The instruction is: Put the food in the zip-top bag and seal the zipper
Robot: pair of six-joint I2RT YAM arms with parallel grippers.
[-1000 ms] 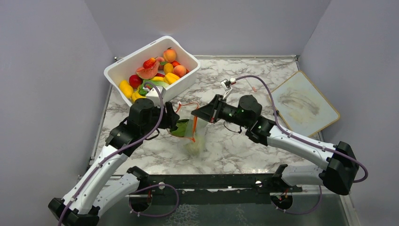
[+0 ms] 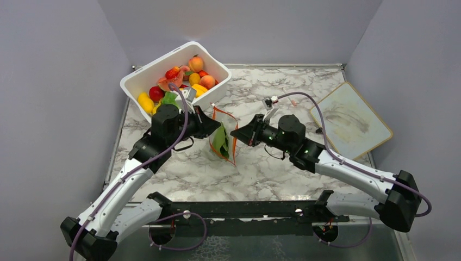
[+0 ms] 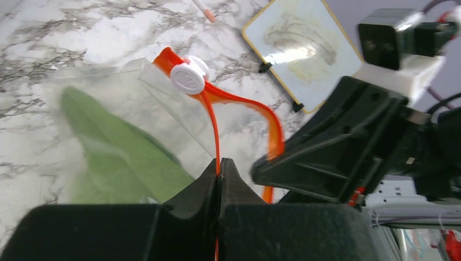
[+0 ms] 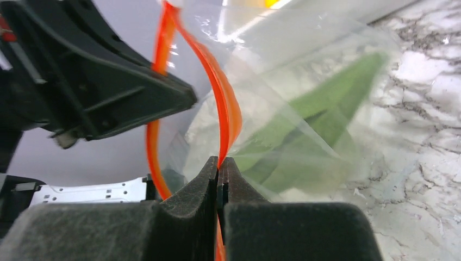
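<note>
The clear zip bag (image 2: 223, 138) with orange edging is held up between my grippers, a green leafy item (image 2: 220, 142) inside. My left gripper is shut on one orange edge, near the white slider (image 3: 187, 77). My right gripper is shut on the facing orange edge, which runs down between its fingertips. In the right wrist view the bag's body hangs toward the right, with the green shape seen through the film.
A white bin (image 2: 130, 87) of fruit and vegetables stands at the back left. A whiteboard (image 2: 350, 117) lies at the right, with a pen (image 3: 202, 10) near it. Marble surface is clear in front.
My left gripper has risen and moved right, now on the bag's edge. My right gripper has moved slightly right. The bag's opening has been drawn upright, with the green item swung upward.
</note>
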